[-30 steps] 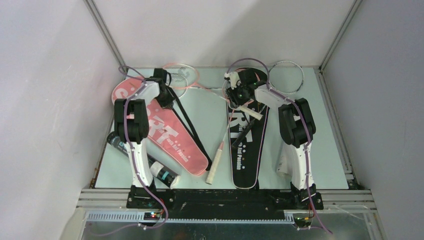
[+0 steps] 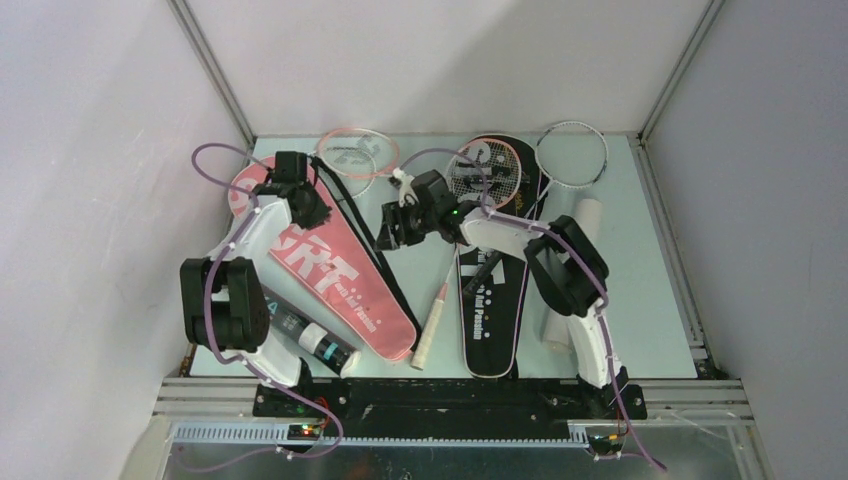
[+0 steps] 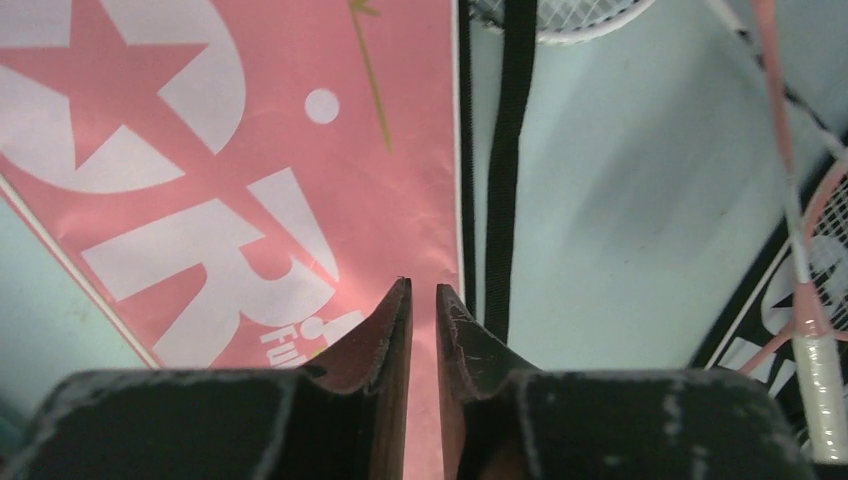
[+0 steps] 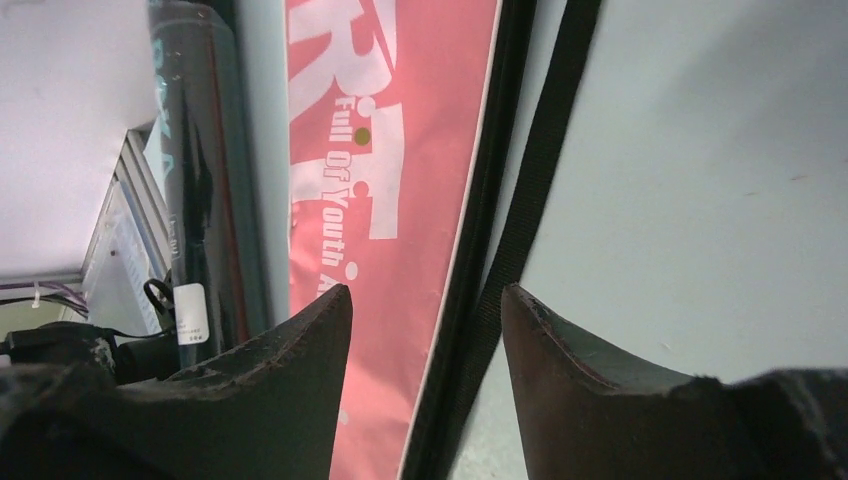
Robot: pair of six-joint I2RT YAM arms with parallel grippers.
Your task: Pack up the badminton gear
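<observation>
A pink racket bag [image 2: 355,300] lies diagonally on the left, with black straps along its right edge. My left gripper hangs over it, part open, nothing visible between its fingers. My right gripper, also part open and empty, points down over that bag's strap edge. A black bag [image 2: 490,340] lies right of centre, with a pink-framed racket [image 2: 480,150] and another racket's handle [image 2: 430,330] on or beside it. More rackets [image 2: 355,133] lie at the back left.
A black shuttlecock tube [image 2: 310,330] lies at the front left, a white tube [image 2: 558,330] at the right. A white racket [image 2: 570,185] rests at the back right. Walls border the table. Its centre [image 2: 415,280] is fairly clear.
Both arms have shifted: my left gripper has drawn a little left and up, and my right gripper has moved left from the black bag toward the pink bag.
</observation>
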